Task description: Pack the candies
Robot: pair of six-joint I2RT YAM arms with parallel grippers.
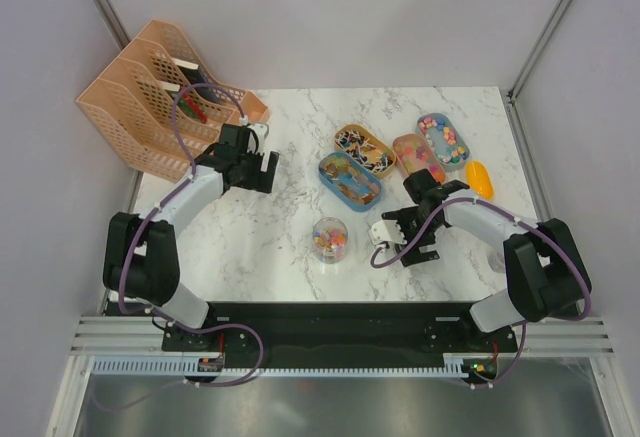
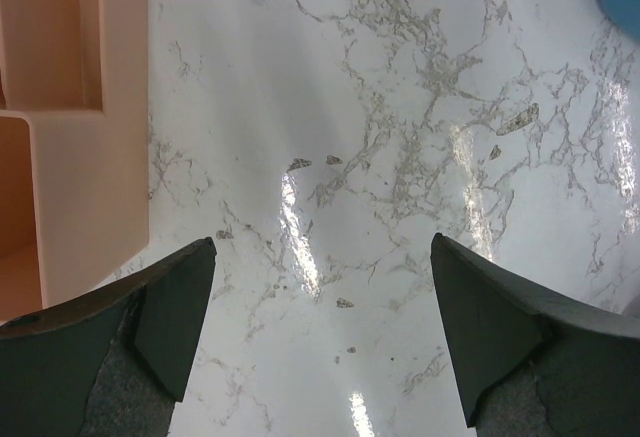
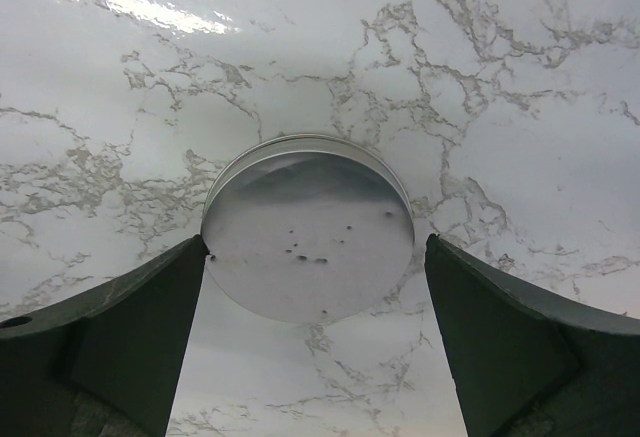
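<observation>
A clear round jar [image 1: 330, 240] with colourful candies inside stands open-topped near the middle front of the table. To its right lies a pale round lid [image 3: 308, 242], flat between the fingertips of my right gripper. That gripper is open and low over the marble. The left fingertip overlaps the lid's edge in the right wrist view, while a small gap shows on the other side; contact cannot be told. My left gripper [image 1: 265, 169] is open over bare table beside the beige rack [image 1: 130, 97], with nothing between its fingers.
Behind the jar are a blue tray [image 1: 350, 195], a tan tray [image 1: 340, 137], a pink tray [image 1: 407, 140] and a grey-blue tray [image 1: 463, 150], all holding candies. A yellow object [image 1: 480, 179] lies at the right. The table between rack and jar is clear.
</observation>
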